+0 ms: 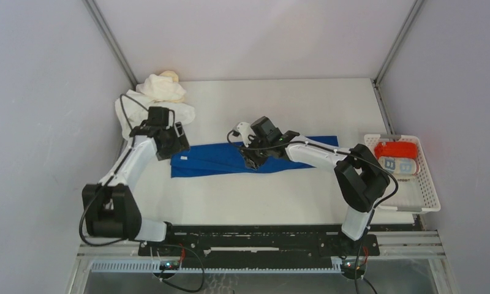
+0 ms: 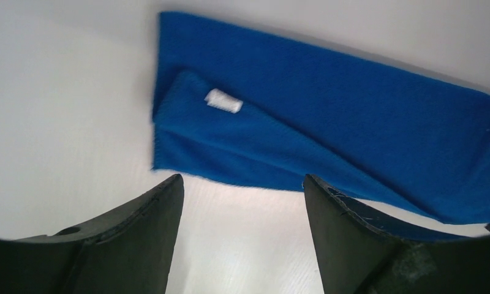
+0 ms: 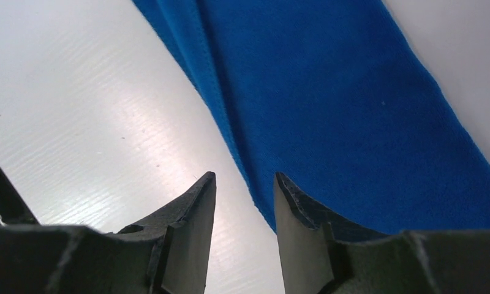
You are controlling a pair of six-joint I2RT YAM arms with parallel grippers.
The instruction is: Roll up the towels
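A blue towel (image 1: 215,160) lies as a long strip across the table, with its near edge folded over unevenly. Near its left end a small white tag (image 2: 223,101) shows on the folded layer. My left gripper is over the towel's left end, its fingers apart with nothing between them. Above the middle of the strip, close to the near edge, hangs my right gripper, open and empty. The right arm hides part of the towel in the top view.
Crumpled white cloths (image 1: 160,101) lie at the back left. On the right stands a white basket (image 1: 434,193) holding a red roll (image 1: 396,150) and a whitish roll with lettering (image 1: 398,165). The table in front of and behind the towel is otherwise bare.
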